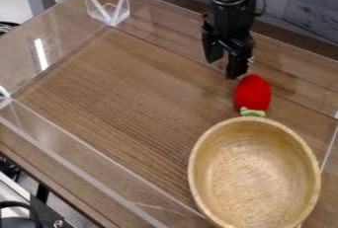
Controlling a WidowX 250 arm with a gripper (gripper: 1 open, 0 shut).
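A black robot arm comes down from the top centre, its gripper (224, 56) standing open just above the wooden table, up and to the left of a red strawberry-like object (252, 92) with a green top. Below that object, at the lower right, lies a large empty tan bowl (254, 173).
A clear plastic bracket (109, 6) stands at the back left of the table. The middle and left of the tabletop (106, 104) are bare. A grey wall runs along the back right, and cables lie off the table's left edge.
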